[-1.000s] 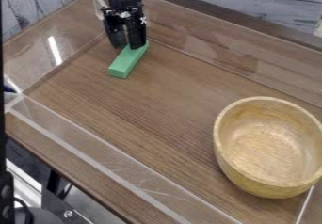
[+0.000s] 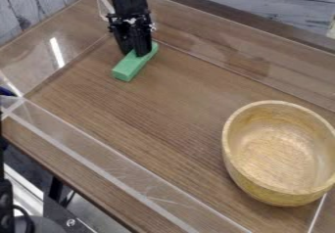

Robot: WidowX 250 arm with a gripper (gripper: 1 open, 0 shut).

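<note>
The black gripper (image 2: 131, 43) reaches down from the top of the camera view over the far end of a green block (image 2: 132, 67), which lies on the brown wooden table in the upper middle. The gripper hides the block's upper end; whether its fingers touch the block or stand open around it is too small to tell.
A large pale yellow round bowl (image 2: 275, 151) sits at the lower right. The middle and left of the table (image 2: 144, 129) are clear. Some dark items show at the left and lower-left edges.
The gripper has shifted slightly and now covers more of the green block's upper end. The block looks nearly unmoved.
</note>
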